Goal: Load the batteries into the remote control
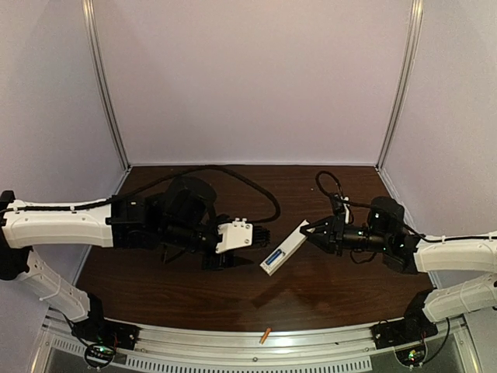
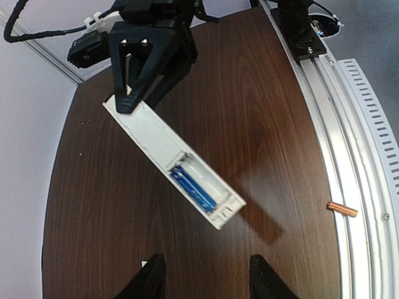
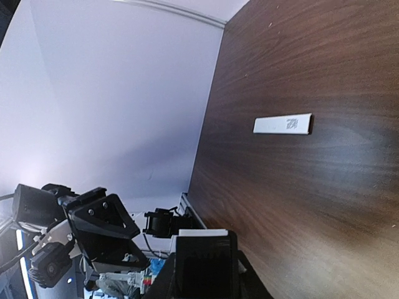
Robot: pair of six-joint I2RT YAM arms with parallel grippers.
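Note:
My right gripper (image 1: 309,231) is shut on the upper end of the white remote (image 2: 143,134), holding it tilted above the table. Its open compartment shows one blue battery (image 2: 192,187) in one slot; the slot beside it is empty. An orange battery (image 2: 341,208) lies on the metal rail at the table's front edge, also visible from above (image 1: 265,336). My left gripper is left of the remote, fingers apart with nothing between them in its wrist view. A white piece with a printed code (image 3: 282,123), probably the cover, lies flat on the table in the right wrist view.
The wooden table (image 1: 326,295) is otherwise mostly clear. Pale walls enclose it at the sides and back, and a metal rail (image 1: 194,330) runs along the front.

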